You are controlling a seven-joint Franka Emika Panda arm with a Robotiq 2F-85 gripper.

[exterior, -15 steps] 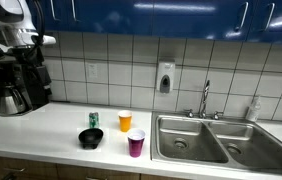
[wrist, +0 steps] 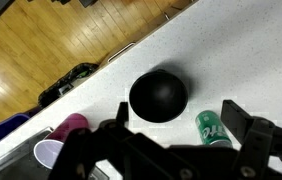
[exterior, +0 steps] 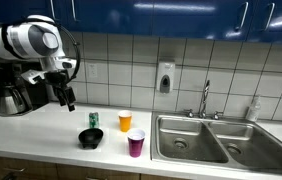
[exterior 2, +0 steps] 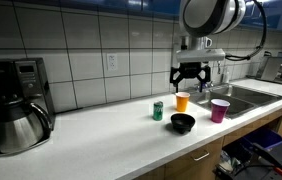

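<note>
My gripper [exterior: 65, 90] hangs well above the white counter, open and holding nothing. In the wrist view its two dark fingers [wrist: 111, 135] reach in from the bottom edge. Between and beyond them lies a black bowl [wrist: 159, 96], which exterior view 1 shows on the counter to the lower right of the gripper. A green can [exterior: 94, 120] stands behind the bowl. An orange cup [exterior: 125, 121] is to the right, and a magenta cup [exterior: 136, 143] stands nearer the sink.
A double steel sink [exterior: 211, 143] with a faucet [exterior: 204, 100] takes up the counter's right part. At the left end stands a coffee maker [exterior 2: 23, 105]. Open counter [exterior 2: 91, 135] lies between it and the bowl. Blue cabinets [exterior: 181, 18] hang overhead.
The arm has come rightward and down from the upper left in exterior view 1, bringing the gripper closer to the bowl. The bowl, can and cups have not moved.
</note>
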